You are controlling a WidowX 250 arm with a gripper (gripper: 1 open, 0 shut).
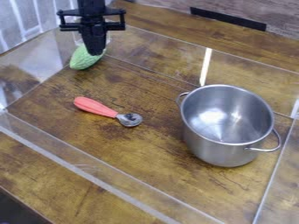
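Note:
My black gripper [93,44] hangs at the top left, its tip just above a green, oblong, textured item [86,58] on the wooden table. The fingers look drawn together, with nothing visible between them. Part of the green item is hidden behind the gripper. A spoon with a red handle [96,107] lies in the left middle, its metal head toward the right. A large steel pot [228,144] with two side handles stands on the right, empty.
The table [117,175] is bare in the middle and front. Clear panels or edges run along the left and right sides, and a pale strip lies behind the pot.

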